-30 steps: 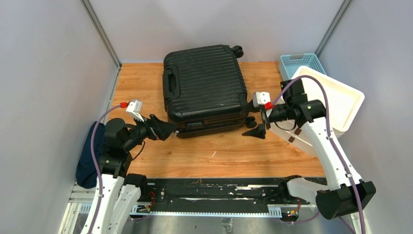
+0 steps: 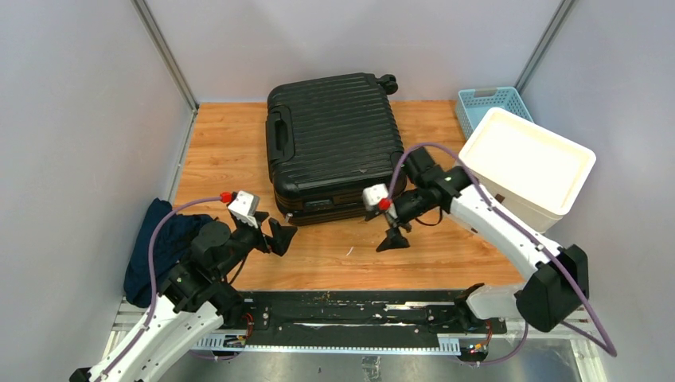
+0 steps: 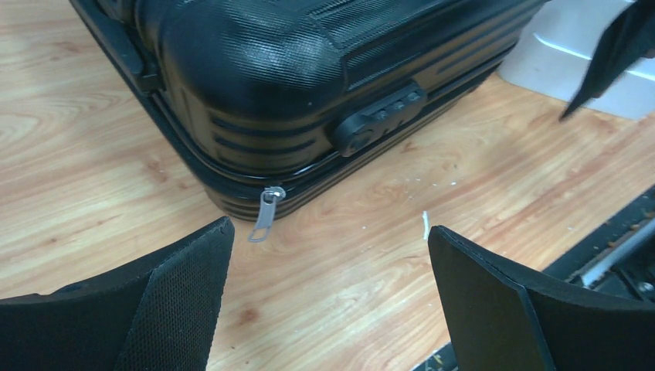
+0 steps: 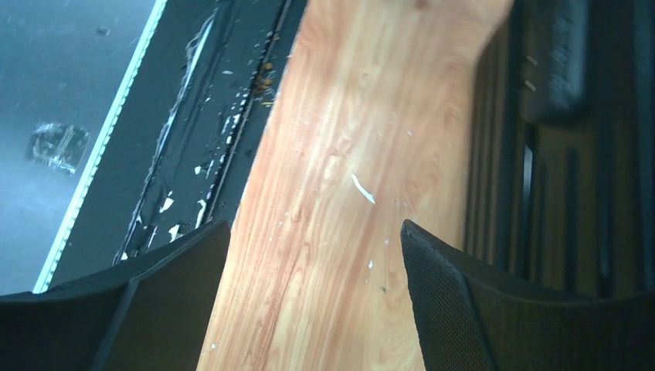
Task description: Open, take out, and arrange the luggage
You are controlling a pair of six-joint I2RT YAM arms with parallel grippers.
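Note:
A black ribbed suitcase (image 2: 334,143) lies closed on the wooden table (image 2: 231,151), its handle on the left side. Near its front left corner a silver zipper pull (image 3: 264,212) hangs from the seam, beside the latch (image 3: 378,116). My left gripper (image 2: 273,232) is open in front of that corner, with the zipper pull beyond its fingers in the left wrist view. My right gripper (image 2: 382,227) is open over the table in front of the suitcase's right part, nothing between its fingers; in the right wrist view the suitcase's dark side is blurred.
A lidded cream box (image 2: 527,159) and a blue basket (image 2: 485,99) stand at the right. Dark blue cloth (image 2: 147,247) lies at the left edge. The wooden table is clear in front of the suitcase, down to the black front rail (image 2: 350,310).
My right gripper has moved left from beside the box to in front of the suitcase. My left gripper moved toward the front. The suitcase has not moved.

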